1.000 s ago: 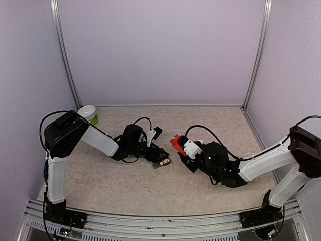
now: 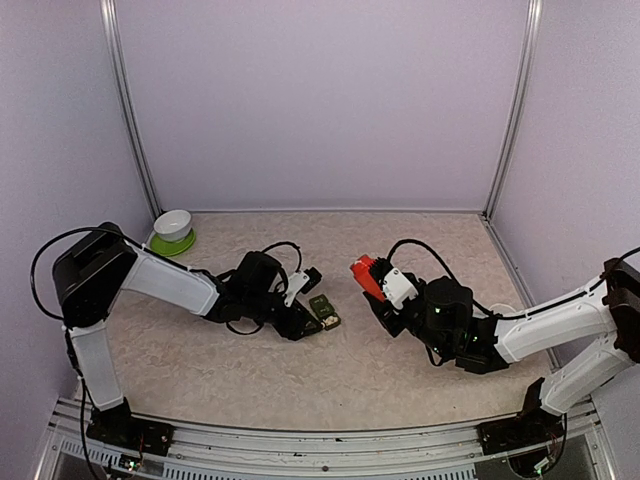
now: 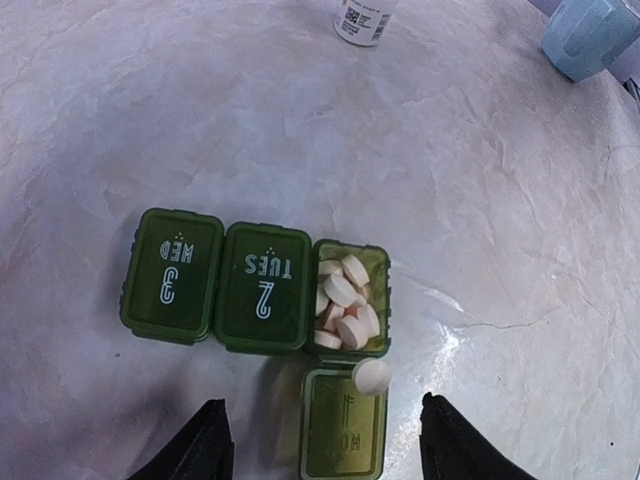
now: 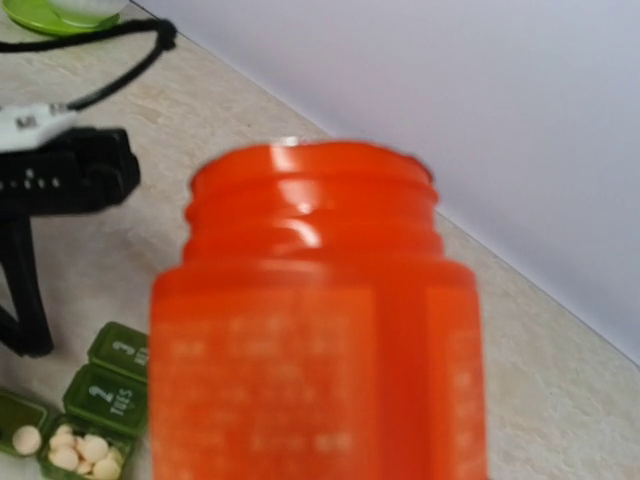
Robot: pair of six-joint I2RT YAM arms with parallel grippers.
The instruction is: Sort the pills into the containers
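Note:
A green pill organizer shows lids marked WED (image 3: 172,275) and TUES (image 3: 264,288), both closed. The end compartment (image 3: 350,300) is open and holds several pale round pills; its lid (image 3: 343,440) is flipped back flat, with one loose pill (image 3: 371,377) lying on it near the hinge. My left gripper is open, its fingers on either side of the flipped lid and apart from it. An orange bottle without a cap (image 4: 315,330) is held tilted in my right gripper (image 2: 380,287), clear of the table; the right fingers are hidden behind it in the right wrist view.
Beyond the organizer, in the left wrist view, stand a white labelled container (image 3: 362,22) and a light-blue cup (image 3: 583,40). A white bowl (image 2: 173,223) rests on a green plate (image 2: 172,243) at the back left. The front middle of the table is bare.
The left arm has pulled back to the left, uncovering more of the organizer. My right gripper has shifted slightly right with the orange bottle.

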